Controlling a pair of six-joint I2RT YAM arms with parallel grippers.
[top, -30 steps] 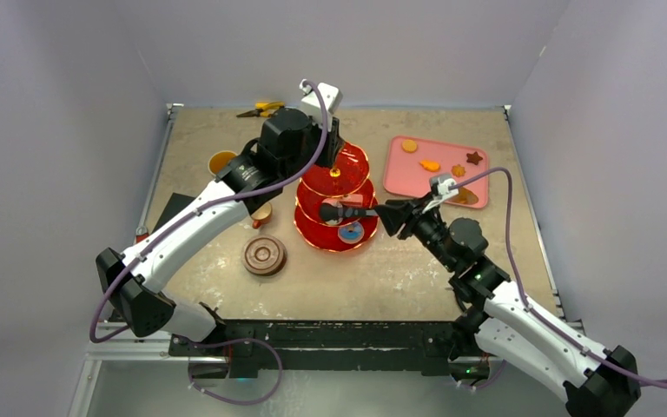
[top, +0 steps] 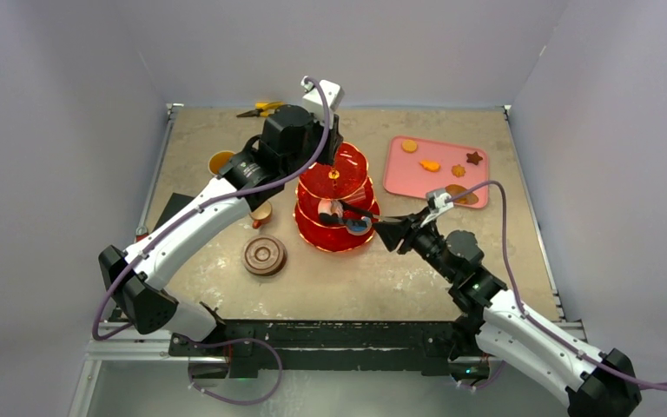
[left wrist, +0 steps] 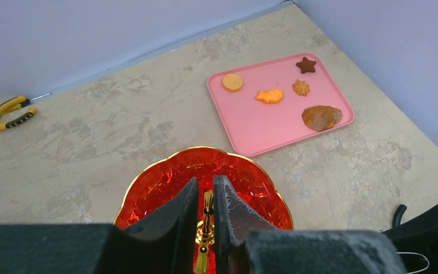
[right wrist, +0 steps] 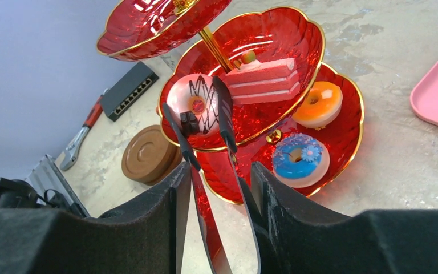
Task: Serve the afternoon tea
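In the left wrist view my left gripper is shut on the gold handle (left wrist: 206,205) of the red tiered stand (left wrist: 245,171). My right gripper has black-tipped tongs (right wrist: 204,211) between its fingers. The tong tips stand apart over the middle tier, about the pink donut (right wrist: 185,94) with dark stripes; whether they touch it I cannot tell. A small dark block (right wrist: 189,123) sits against that donut. Beside it on this tier lies a pink cake slice (right wrist: 262,83). An orange donut (right wrist: 322,103) and a blue donut (right wrist: 301,160) rest on the bottom tier.
A pink tray (top: 408,178) with several cookies and a brown pastry (top: 460,193) lies at the right. Left of the stand are a brown round object (top: 264,254), a cup (top: 261,214) and another cup (top: 221,162). Pliers (top: 265,109) lie at the back.
The tongs in my right gripper have spread apart, uncovering the pink donut on the middle tier. The right wrist has shifted slightly. My left arm stays at the stand.
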